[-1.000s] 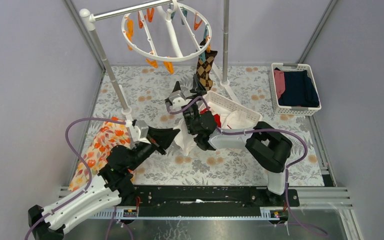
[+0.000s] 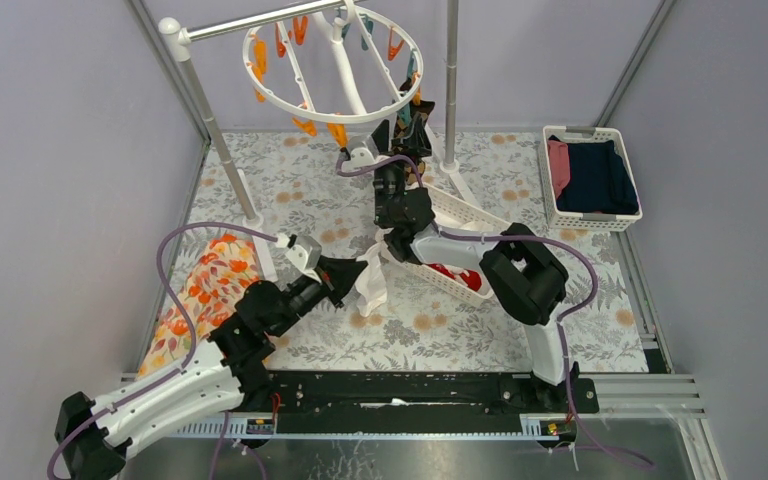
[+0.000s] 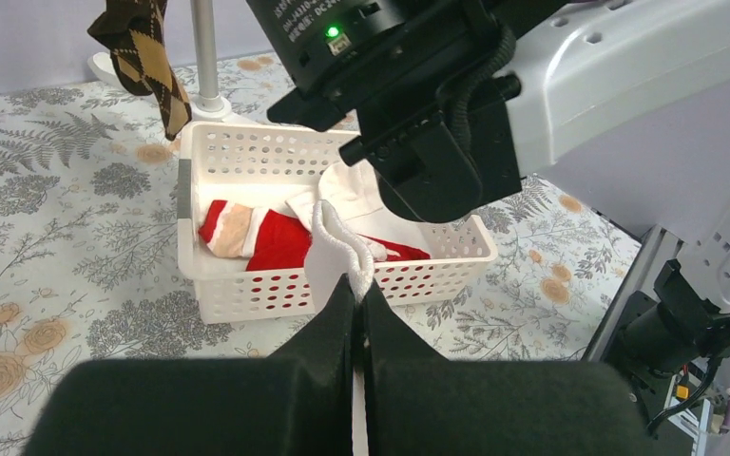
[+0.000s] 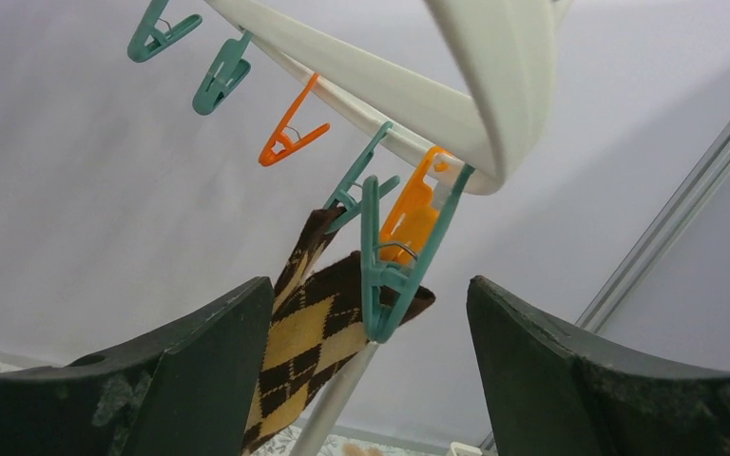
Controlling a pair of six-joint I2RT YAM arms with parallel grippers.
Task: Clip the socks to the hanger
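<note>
A white sock [image 3: 336, 255] is pinched at the tips of my left gripper, which is shut on it; the cloth hangs below it in the top view. My right gripper is open under the hanger's edge, its fingers on either side of a green clip [image 4: 394, 256] and apart from it. The white round hanger [image 2: 332, 118] carries orange and green clips around its ring. A brown argyle sock [image 4: 309, 337] hangs from the hanger, its top at another green clip [image 4: 356, 180] behind the nearer one.
A white basket [image 3: 247, 294] with red and white socks stands under the right arm. Another basket [image 2: 597, 220] with dark and pink cloth is at the far right. Orange flowered fabric [image 2: 210, 290] lies at the left, and a stand pole [image 2: 451, 80] rises beside the hanger.
My right gripper has moved up and back to the hanger's edge, now covering much of the argyle sock in the top view. The left gripper has shifted slightly right with the white sock.
</note>
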